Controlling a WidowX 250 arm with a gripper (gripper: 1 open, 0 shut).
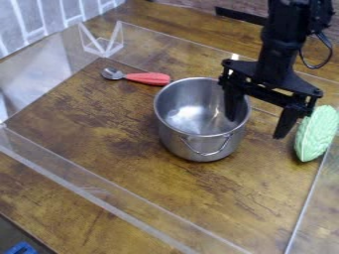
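Observation:
My black gripper point(259, 117) is open over the right side of a steel pot point(193, 139), its two fingers spread wide, one over the pot's rim and the other between the pot and a pale green cabbage-like vegetable point(315, 133). I see nothing held between the fingers. A red-handled metal tool point(146, 77) lies behind the pot to the left.
The wooden surface point(93, 149) is clear left of the pot and in front of it. Clear low walls point(95, 208) border the area, and a blue object point(16, 248) shows at the front left corner.

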